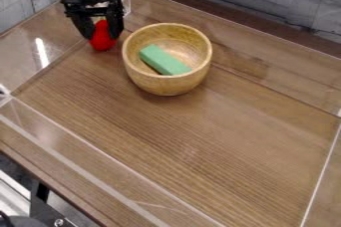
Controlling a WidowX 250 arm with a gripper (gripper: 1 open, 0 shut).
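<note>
My gripper (pixel 95 17), a black arm end, hangs at the upper left over a red object (pixel 102 36), its lower parts around the object's top; whether the fingers touch it is too small to tell. A wooden bowl (pixel 186 48) holding a green block (pixel 164 60) stands just to the right.
The wooden table (pixel 213 151) is clear across the front and right. Its edge and a pale wall are at the upper left, with cables at the lower left corner.
</note>
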